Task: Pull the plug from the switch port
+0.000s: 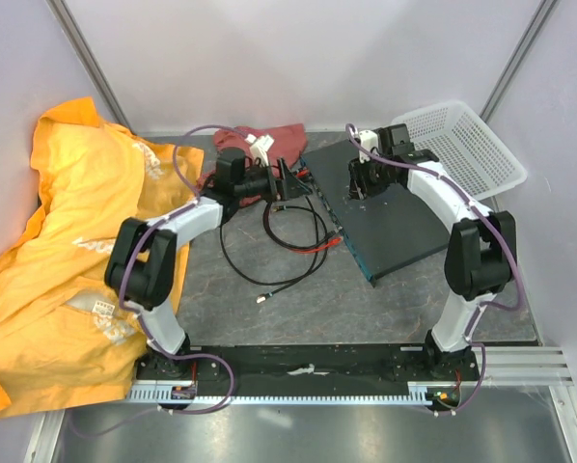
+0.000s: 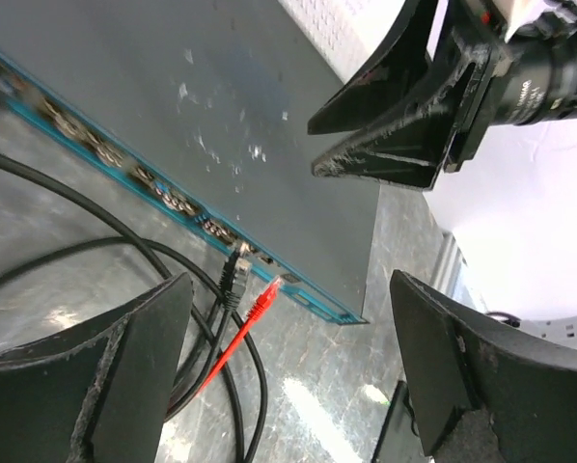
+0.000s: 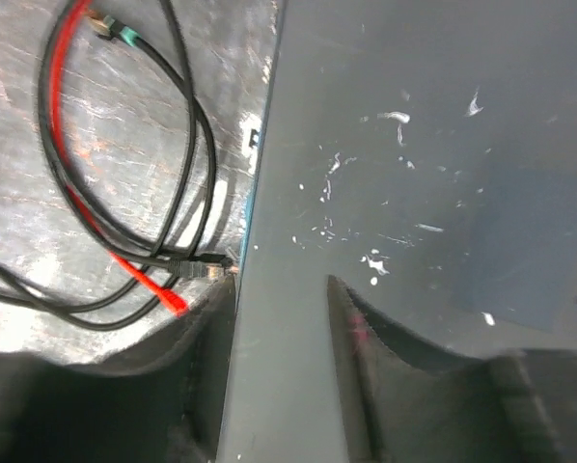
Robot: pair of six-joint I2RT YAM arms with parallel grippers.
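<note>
The dark switch [image 1: 395, 227] lies flat, its blue-edged port side facing left. In the left wrist view a black cable plug [image 2: 233, 280] sits at the near end of that port row, beside a red plug [image 2: 261, 303]. Whether either is fully seated I cannot tell. My left gripper is open with nothing between its fingers; from above, it hangs near the far end of the port side. Over the switch top stands my right gripper, its fingers parted and only the switch surface showing between them.
Loose black cables [image 1: 269, 260] coil on the grey table left of the switch, one loose connector [image 1: 261, 298] lying free. A red cloth [image 1: 281, 142] lies behind, a white basket [image 1: 467, 145] at the back right, and orange fabric [image 1: 76, 270] along the left.
</note>
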